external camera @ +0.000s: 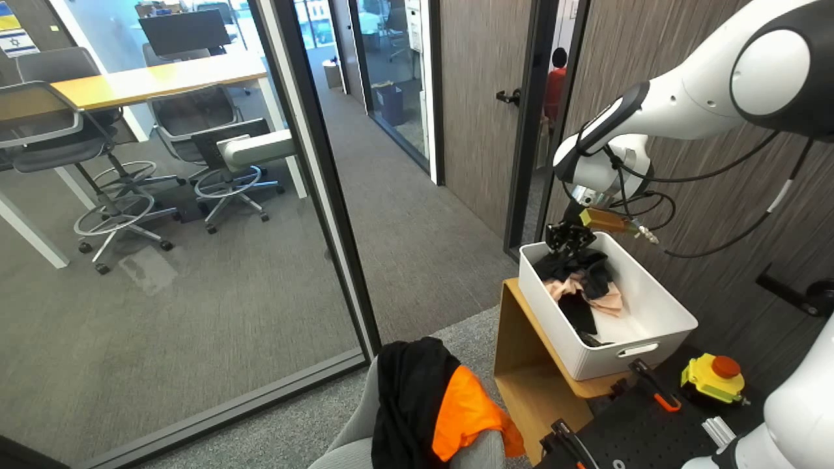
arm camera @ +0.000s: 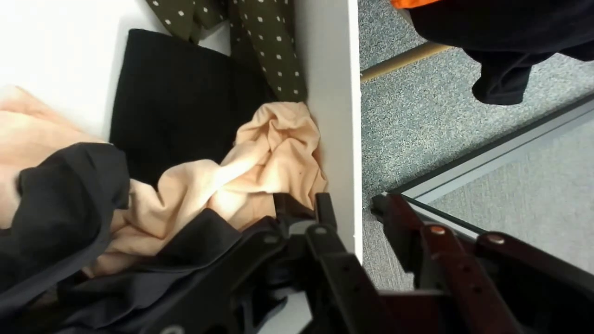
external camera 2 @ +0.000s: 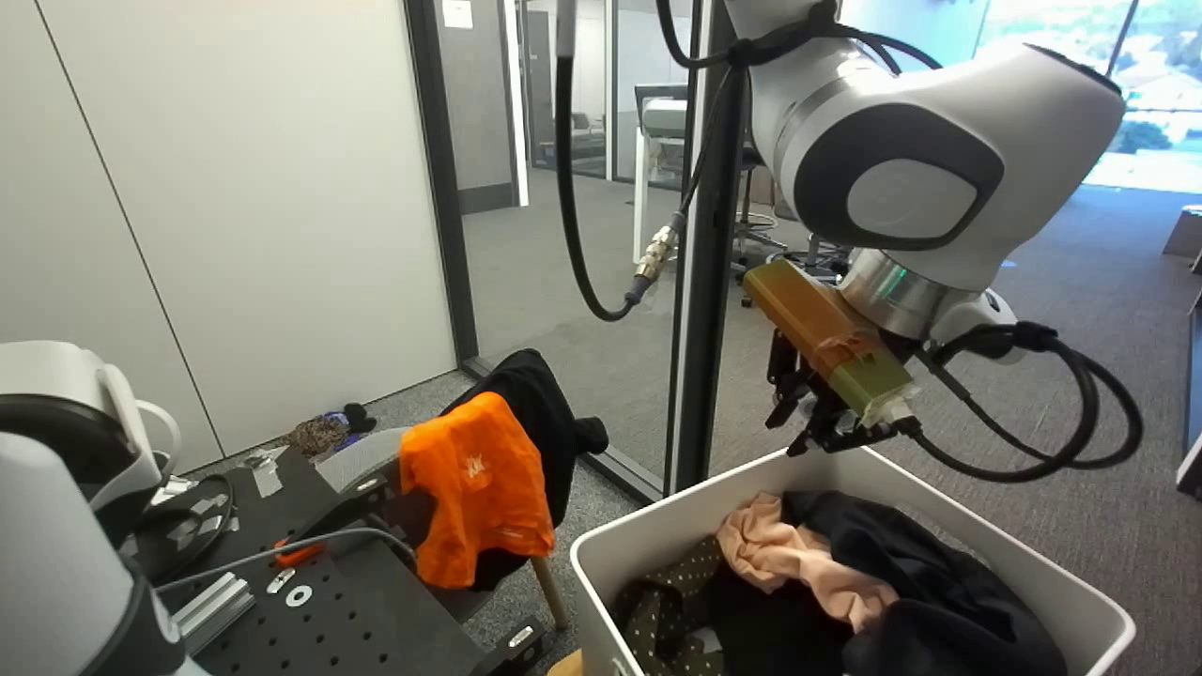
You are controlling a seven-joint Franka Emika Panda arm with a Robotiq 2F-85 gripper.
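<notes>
Above the far end of the white bin [external camera: 658,300], my gripper [external camera: 569,243] points downward with its fingers open. Its fingers [arm camera: 324,208] straddle the bin's rim in the wrist view, one side over the clothes and the other over the floor outside; nothing shows between them. Exterior view 2 has the gripper [external camera 2: 789,441] higher than the rim, apart from the cloth. Inside lie a crumpled peach cloth [arm camera: 278,142], a dark grey cloth [external camera 2: 947,580], a black cloth [arm camera: 172,105] and a dark olive cloth with white dots [arm camera: 268,39].
An orange cloth [external camera 2: 479,484] and a black garment [external camera: 410,391] hang over a grey chair beside the bin. The bin rests on a wooden stand [external camera: 512,375]. Near it are a black perforated table [external camera 2: 372,631] and a yellow box with a red button [external camera: 713,378]. A glass partition stands beyond.
</notes>
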